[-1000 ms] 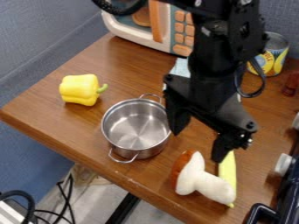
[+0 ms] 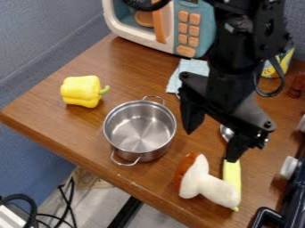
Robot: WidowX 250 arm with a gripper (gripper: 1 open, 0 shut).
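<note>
The black gripper (image 2: 212, 129) hangs over the right half of the wooden table, its fingers apart with nothing seen between them; one finger is near the rim of the steel pot (image 2: 139, 131) in this view, the other above a yellow elongated object (image 2: 233, 186). A toy (image 2: 205, 185) with white top and orange-brown end lies right of the pot. A yellow bell pepper (image 2: 81, 90) sits at the left.
A toy microwave (image 2: 187, 29) stands at the back. A can (image 2: 281, 62), a small red-brown jar (image 2: 297, 85) and black appliance parts (image 2: 274, 215) line the right side. The table's front-left edge drops to the floor.
The gripper and arm have shifted slightly right, uncovering a small metallic item behind the right finger. The objects on the table look unmoved.
</note>
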